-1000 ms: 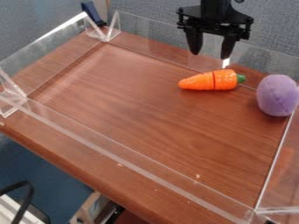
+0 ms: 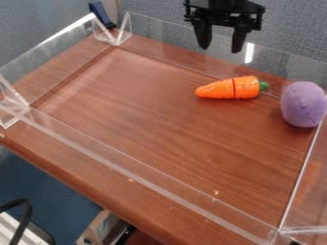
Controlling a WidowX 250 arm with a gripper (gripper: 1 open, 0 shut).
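The black gripper hangs over the back wall of the clear tray, its two fingers apart and nothing between them. Below it an orange toy carrot with a green top lies on the wooden floor. To its right rests a purple rounded object, possibly a toy eggplant, by the right wall.
Clear plastic walls ring the wooden surface. The left and front of the surface are bare. A dark blue object sits at the back-left corner outside the walls.
The gripper has moved up and somewhat to the left over the last second. The carrot and purple object have not moved.
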